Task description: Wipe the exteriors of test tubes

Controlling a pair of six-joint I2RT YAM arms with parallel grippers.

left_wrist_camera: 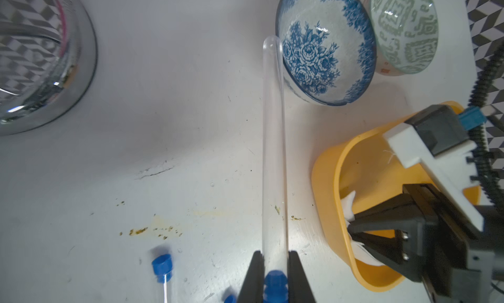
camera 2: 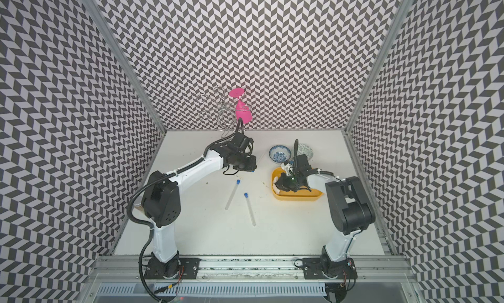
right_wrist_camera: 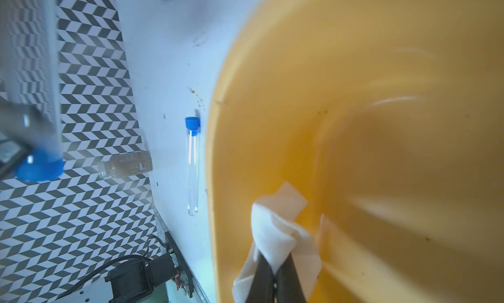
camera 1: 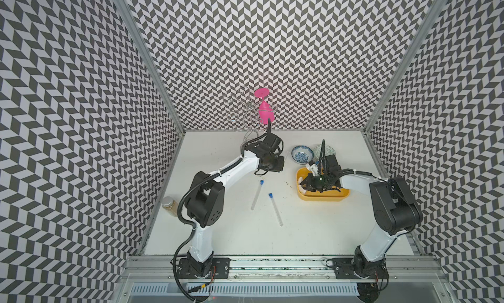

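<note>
My left gripper is shut on a clear test tube (left_wrist_camera: 274, 145) at its blue cap, raised over the table left of the yellow bin (left_wrist_camera: 330, 187). Inside that bin, at its left wall, my right gripper is shut on a crumpled white cloth (right_wrist_camera: 275, 226). Two more blue-capped tubes (camera 1: 257, 195) lie on the table between the arms.
A blue floral bowl (camera 1: 302, 155) and a green patterned bowl (left_wrist_camera: 403, 24) stand behind the bin. A metal stand with a pink glass (camera 1: 265, 111) is at the back. A jar (camera 1: 169, 205) is at the left. The front table is clear.
</note>
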